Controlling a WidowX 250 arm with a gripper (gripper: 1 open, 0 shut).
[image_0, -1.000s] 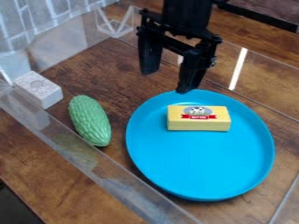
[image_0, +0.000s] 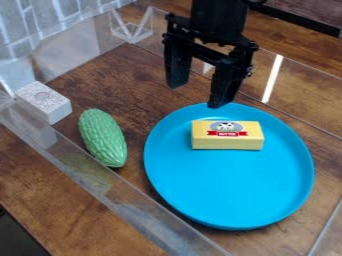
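Note:
The black gripper (image_0: 201, 65) hangs at the top centre, above and behind a blue plate (image_0: 227, 190), its two dark fingers pointing down and spread apart with nothing visible between them. A yellow butter box (image_0: 214, 140) with a red label lies on the plate's back half. Left of the plate lies a green bumpy vegetable (image_0: 102, 136), like a cucumber.
A white speckled block (image_0: 43, 98) sits at the far left. Clear plastic walls border the wooden surface (image_0: 140, 85), with bare wood behind the vegetable and near the bottom left. A grey tiled surface lies beyond, at top left.
The gripper has shifted very slightly to the right over the last second. The objects on the table have not moved.

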